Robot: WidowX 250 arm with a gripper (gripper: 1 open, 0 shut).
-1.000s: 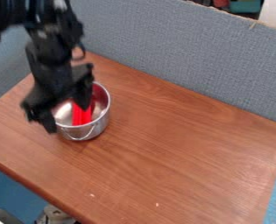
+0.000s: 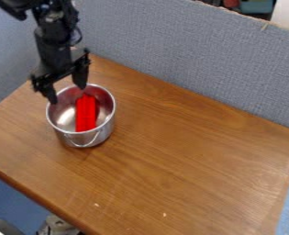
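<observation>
A silver metal pot (image 2: 104,131) stands on the wooden table at the left, with a bright red object (image 2: 86,113) inside it. My black gripper (image 2: 61,84) is above the pot's back left rim, open, its two dark fingers pointing down. I see nothing held between them.
The wooden table (image 2: 195,165) is bare to the right and front of the pot. A grey padded wall (image 2: 195,55) runs along the back, and a light blue strip (image 2: 286,202) lies at the right edge.
My gripper has moved up and toward the back, away from the front left of the pot. The red object remains in the pot.
</observation>
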